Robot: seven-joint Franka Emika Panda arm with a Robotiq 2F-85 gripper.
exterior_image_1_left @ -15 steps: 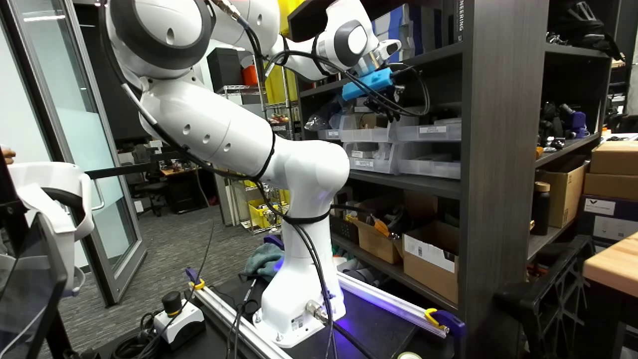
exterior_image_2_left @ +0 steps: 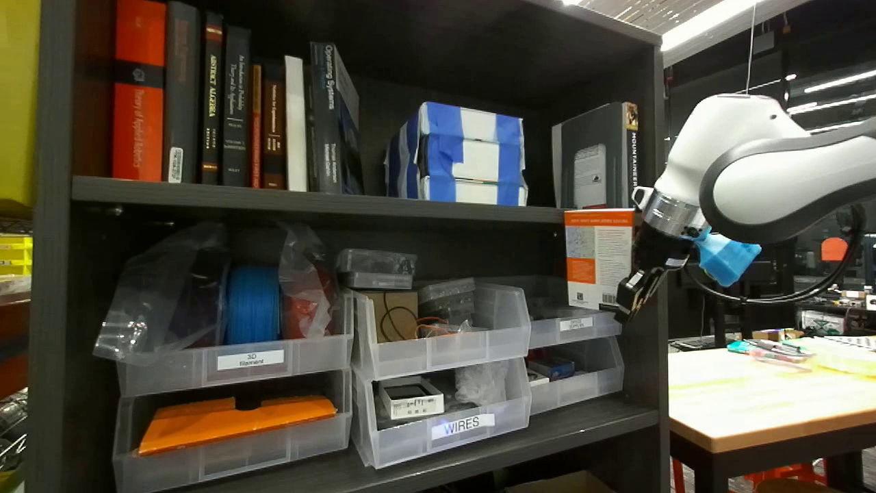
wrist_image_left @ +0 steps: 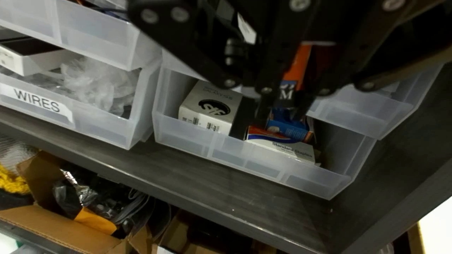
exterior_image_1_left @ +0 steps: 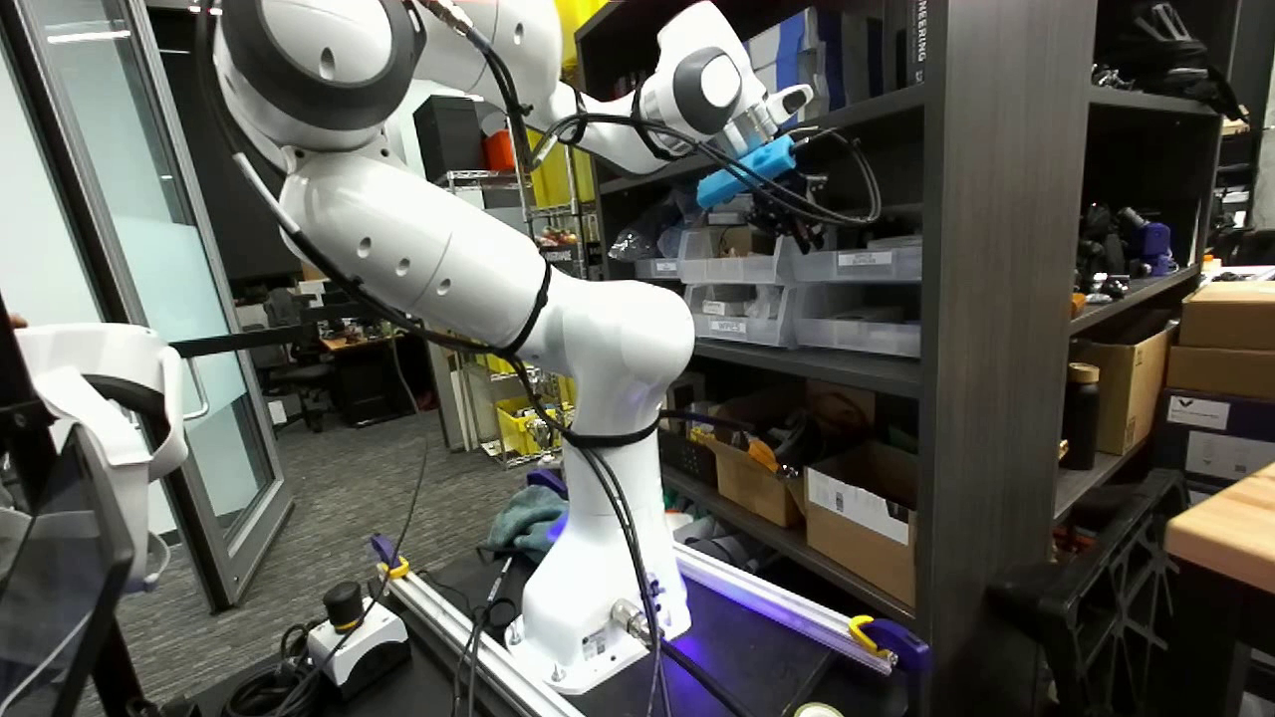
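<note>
My gripper is shut on a thin orange-and-white book (wrist_image_left: 297, 63), whose spine with a letter M shows between the dark fingers in the wrist view. From exterior view 2, the book's printed face (exterior_image_2_left: 599, 263), with a barcode at its foot, stands upright left of the gripper (exterior_image_2_left: 630, 304). It overlaps the upper shelf's front edge, above the right-hand bins. The fingers hide part of the book in the wrist view. In exterior view 1 the gripper (exterior_image_1_left: 798, 221) is a dark shape before the bins, and the book cannot be made out.
Several books (exterior_image_2_left: 238, 107) and blue-striped boxes (exterior_image_2_left: 468, 156) fill the upper shelf, with a grey book (exterior_image_2_left: 595, 160) at its right. Clear bins, including the WIRES bin (exterior_image_2_left: 447, 435), sit below. The dark side panel (exterior_image_1_left: 1010, 358) bounds the shelf at the right.
The wrist and gripper have shifted a little to the right in exterior view 1, and the fingers sit slightly lower. The base has not moved.
</note>
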